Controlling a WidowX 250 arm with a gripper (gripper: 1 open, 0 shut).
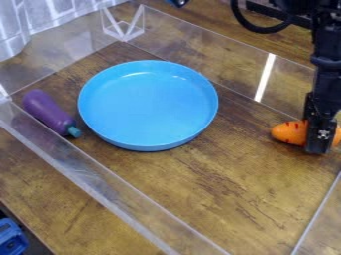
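Observation:
My black gripper (314,133) is at the right edge of the view, down at an orange carrot-like object (285,131) lying on the wooden table (173,199). Its fingers overlap the object; whether they are shut on it I cannot tell. A blue plate (147,105) sits left of centre, and a purple eggplant (48,112) lies at the left.
Clear plastic walls surround the table area. A blue item (8,239) shows at the bottom left corner. The wood below and right of the plate is bare.

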